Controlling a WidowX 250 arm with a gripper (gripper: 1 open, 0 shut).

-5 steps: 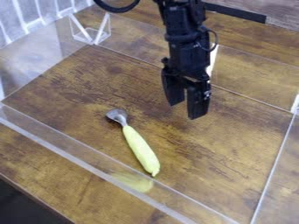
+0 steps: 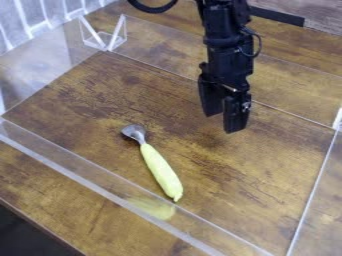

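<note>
My black gripper [image 2: 223, 105] hangs over the middle-right of the wooden surface, open, its fingers pointing down. To its lower left lies a pale yellow, elongated object [image 2: 162, 170] with a grey metal head [image 2: 134, 133] at its upper end, apart from the gripper. Nothing shows between the fingers.
Clear low walls [image 2: 80, 165] border the wooden area. A small white frame [image 2: 100, 38] stands at the back left, near a white railing [image 2: 27, 20]. The surface left of the gripper and at the lower right is clear.
The gripper and arm have shifted slightly and turned a little, and a white item behind the arm is now mostly hidden. The yellow object has not moved.
</note>
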